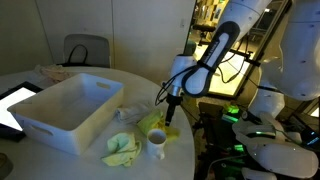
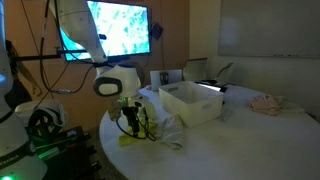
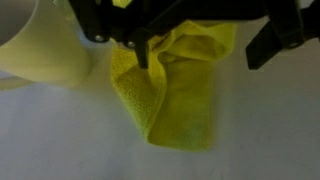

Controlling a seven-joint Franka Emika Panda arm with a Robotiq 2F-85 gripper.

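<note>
My gripper (image 1: 168,110) points down with its fingers spread, low over a yellow cloth (image 1: 152,121) on the white table. In the wrist view the fingers of the gripper stand apart, with part of the crumpled yellow cloth (image 3: 180,98) below and between them. The left fingertip appears over the cloth, while the right one is over bare table. Whether either finger touches the cloth I cannot tell. A white mug (image 3: 42,42) is close by on the left of that view; in exterior view 1 the mug (image 1: 156,146) stands in front of the cloth.
A second yellowish cloth (image 1: 122,151) lies left of the mug. Behind are a pale crumpled cloth (image 1: 133,111) and a large white box (image 1: 50,134). In exterior view 2, the right half of the table (image 2: 255,145) is mostly clear.
</note>
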